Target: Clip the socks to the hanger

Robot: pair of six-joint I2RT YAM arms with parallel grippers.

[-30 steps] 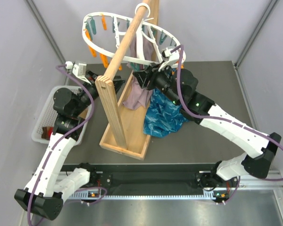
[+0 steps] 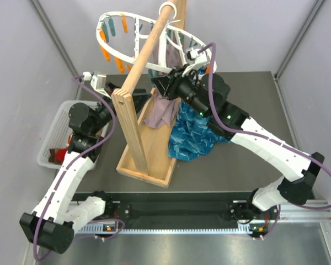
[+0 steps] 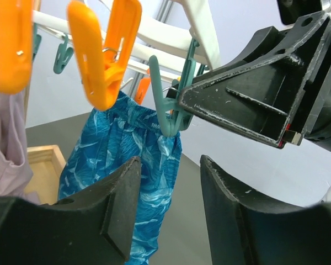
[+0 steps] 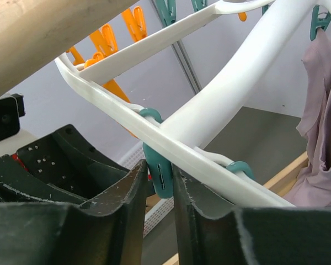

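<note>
The white clip hanger (image 2: 127, 55) hangs from the wooden rail, with orange and teal clips round it. My right gripper is at a teal clip (image 4: 160, 171) under the hanger's rim, its fingers close on the clip. My left gripper stands open just below that clip (image 3: 168, 116), with nothing between its fingers. A mauve cloth (image 4: 325, 127) hangs from a clip on the far side. A blue crinkled cloth (image 3: 110, 149) hangs behind, also low on the right of the stand in the top view (image 2: 193, 138).
The wooden stand (image 2: 129, 127) rises between my arms on a tray base. A white basket (image 2: 49, 154) with reddish items sits at the left. Grey table (image 2: 254, 94) is bare at the back right.
The right gripper has shifted slightly at the hanger's near rim. The left arm has moved very slightly in the top view.
</note>
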